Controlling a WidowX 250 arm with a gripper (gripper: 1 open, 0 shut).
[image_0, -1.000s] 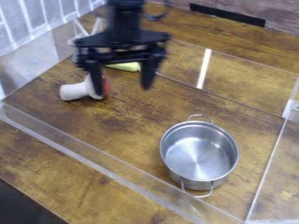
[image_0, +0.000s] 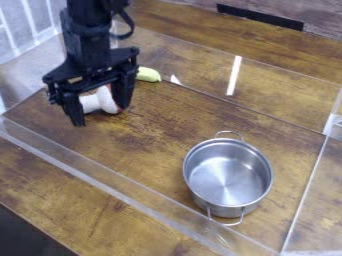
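My black gripper (image_0: 90, 98) hangs open over the left part of the wooden board, its fingers spread around a white cylindrical object (image_0: 99, 103) that lies on the wood and is partly hidden behind it. Behind the arm, a pale green elongated object (image_0: 147, 75) rests on the board. A steel pot (image_0: 227, 175) with two wire handles stands at the lower right, well apart from the gripper.
Clear plastic walls run along the left, front and right of the wooden surface (image_0: 160, 135). The middle and back right of the board are mostly free, apart from a white strip on the wood.
The arm has swept left from the back middle to over the white object and has since moved slightly lower and toward the front. The pot has not moved.
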